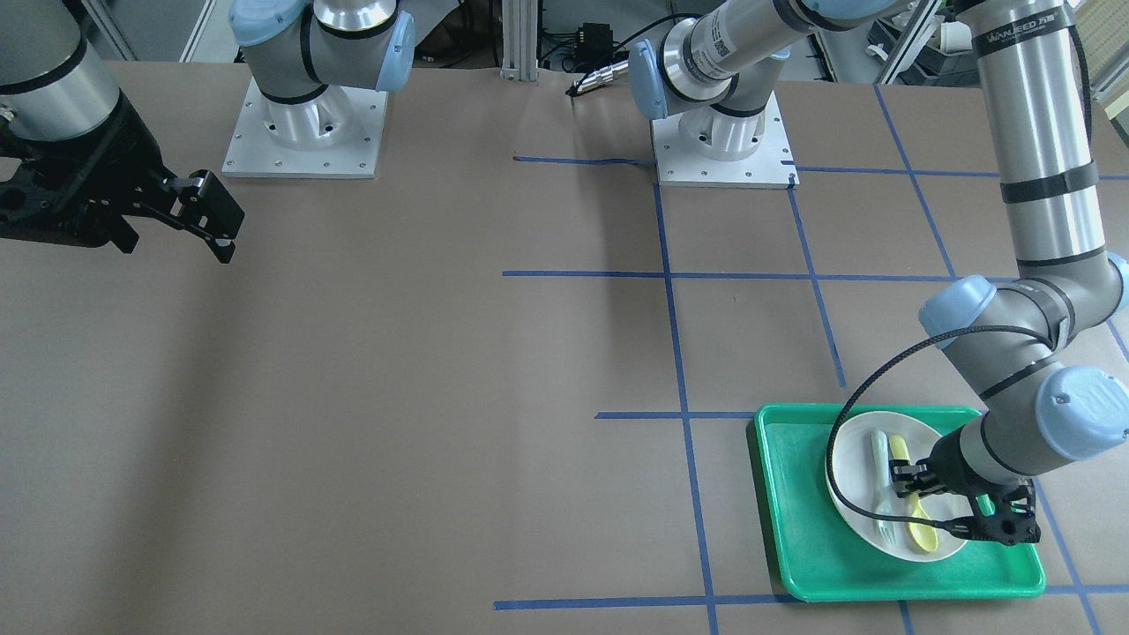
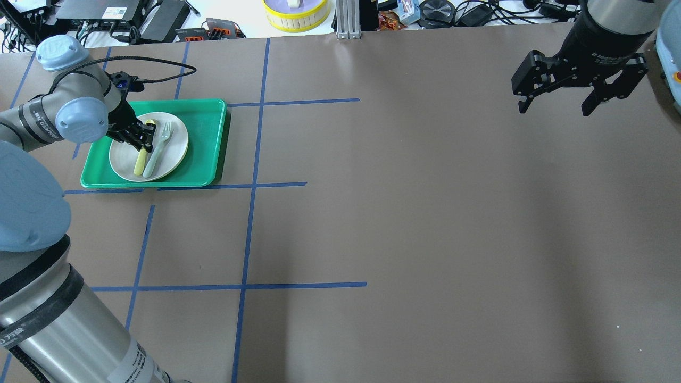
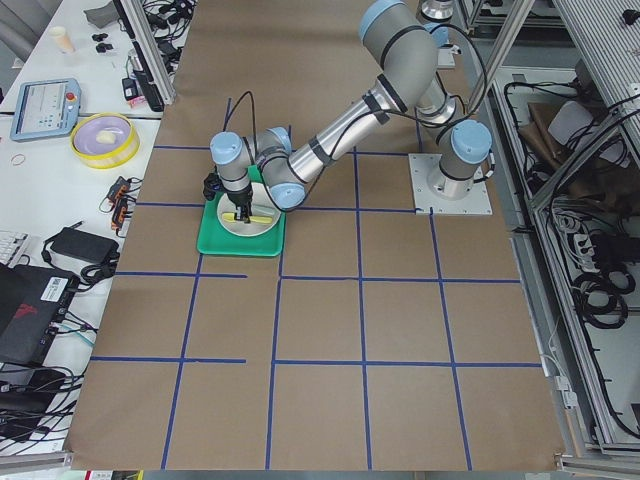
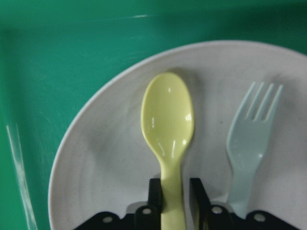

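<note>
A pale yellow spoon [image 4: 168, 115] and a light mint fork [image 4: 249, 148] lie side by side on a white plate [image 4: 96, 143] in a green tray [image 1: 788, 508]. The gripper is down at the plate, its two fingers on either side of the spoon's handle, the left one touching it, a narrow gap at the right one. It has not closed on the handle. In the front and top views the arm's wrist hides part of the cutlery.
A second, idle gripper [image 2: 578, 83] hangs over the tan table at the far side. Most of the taped tabletop [image 1: 444, 370] is clear. A side bench with cables, electronics and a yellow round container [image 3: 104, 141] borders the table.
</note>
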